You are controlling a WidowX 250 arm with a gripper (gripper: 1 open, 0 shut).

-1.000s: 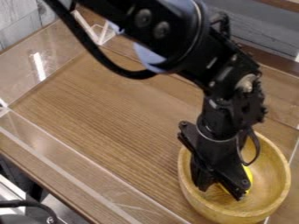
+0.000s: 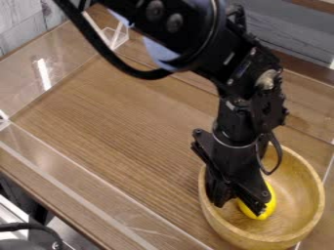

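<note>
My black gripper (image 2: 235, 181) reaches down into a wooden bowl (image 2: 300, 210) at the lower right. A yellow object (image 2: 264, 200) lies in the bowl, partly hidden behind the gripper's fingers. Whether the fingers are closed on it or only around it cannot be made out.
The wooden table (image 2: 111, 132) is clear to the left of the bowl. Clear plastic edging runs along the table's left and front edges. A dark cable lies at the lower left corner.
The gripper has risen slightly and shifted a little, with its fingers at a somewhat different angle over the bowl. The bowl stays in place.
</note>
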